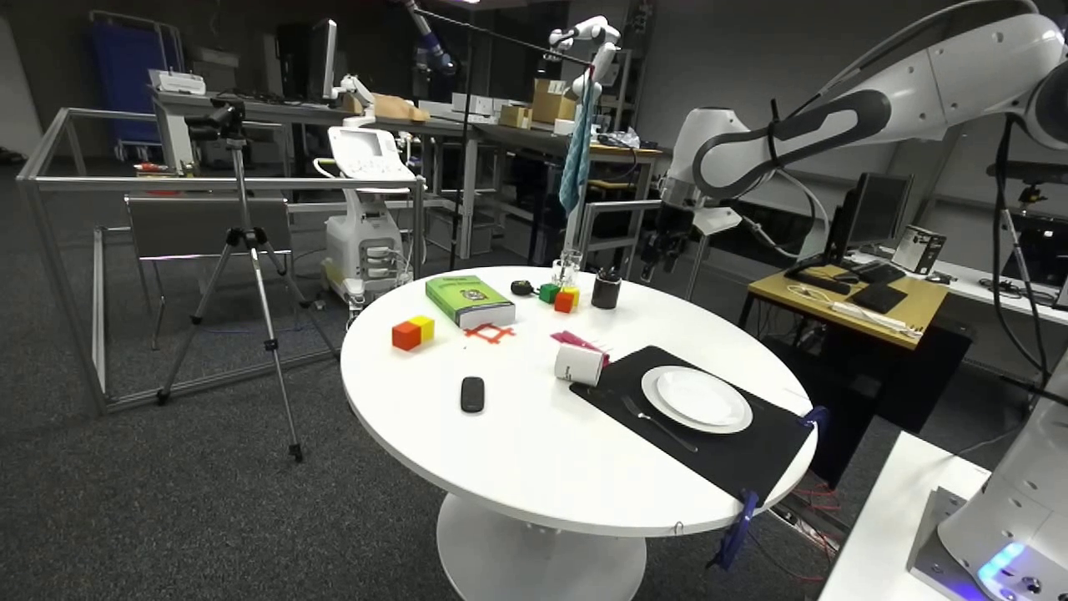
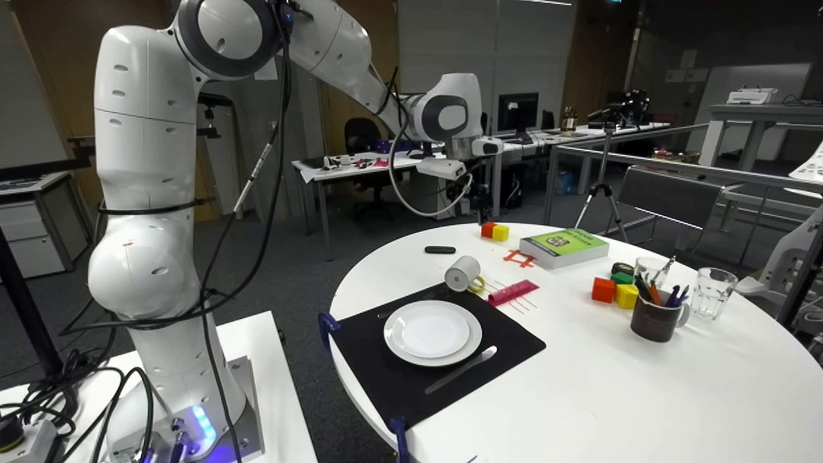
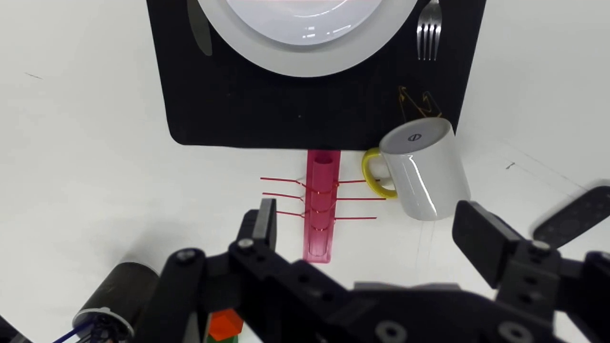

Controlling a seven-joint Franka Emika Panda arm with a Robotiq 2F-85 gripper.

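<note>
In the wrist view my gripper stands open high over the table, its fingers far apart with nothing between them. Below the gap lie a pink holder point(image 3: 321, 208) with thin red wires and a white mug point(image 3: 427, 171) tipped on its side. The mug's yellow handle point(image 3: 370, 171) points toward the holder, and its base overlaps the mat's corner. A white plate point(image 2: 433, 329) rests on the black placemat point(image 2: 513, 337), between a knife point(image 2: 460, 370) and a fork point(image 3: 429, 28).
A dark pen mug point(image 2: 656, 316), glasses point(image 2: 712, 292) and coloured cubes point(image 2: 603, 289) cluster on one side. A green book point(image 1: 471, 300), two more cubes point(image 1: 412, 331) and a black remote point(image 1: 472, 394) lie elsewhere. Blue clamps point(image 1: 738, 531) grip the table edge.
</note>
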